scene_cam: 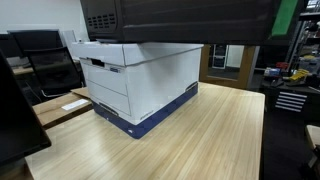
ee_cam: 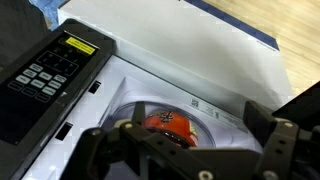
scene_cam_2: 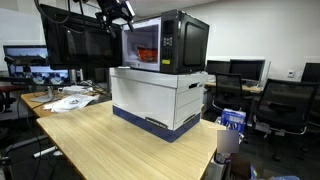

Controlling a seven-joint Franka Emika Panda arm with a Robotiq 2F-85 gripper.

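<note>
A black microwave (scene_cam_2: 183, 42) has its door (scene_cam_2: 75, 45) swung open to the left. Inside its lit cavity is a red bowl (scene_cam_2: 148, 54), which shows in the wrist view as a red round thing (ee_cam: 172, 124) on the glass turntable (ee_cam: 205, 124). My gripper (scene_cam_2: 115, 20) hangs in front of the cavity's upper left, near the door. In the wrist view, its two fingers (ee_cam: 133, 122) are wide apart, with the red bowl seen beyond the gap. Contact with the bowl does not show. What the bowl holds is hard to make out.
Under the microwave, a white box (scene_cam_2: 155, 99) stands on a blue base (scene_cam_2: 160, 127). The wooden table (scene_cam_2: 120, 150) in front is mostly clear. Papers (scene_cam_2: 72, 103) lie behind on the left. The microwave's keypad panel (ee_cam: 45, 82) borders the opening.
</note>
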